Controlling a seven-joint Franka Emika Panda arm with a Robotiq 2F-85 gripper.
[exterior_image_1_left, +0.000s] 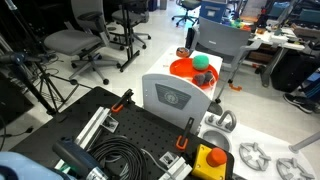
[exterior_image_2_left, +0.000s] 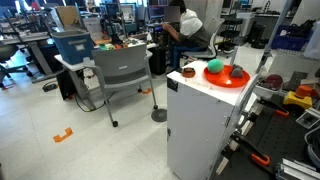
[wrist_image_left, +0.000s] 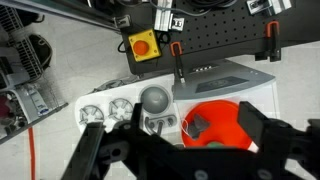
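Note:
In the wrist view my gripper stands open, its dark fingers wide apart at the lower edge with nothing held between them. Below it lies a red plate on the white counter. A grey object sits on that plate, also visible as a grey lump in the second exterior view. Beside it is a round green object, mostly hidden from the wrist camera. A small brown round item rests near the counter's corner. Neither exterior view shows the gripper.
A small sink with a faucet and burner rings adjoins the plate. A grey upright panel separates the counter from the black perforated base. A yellow box with a red button and coiled cables lie near the base.

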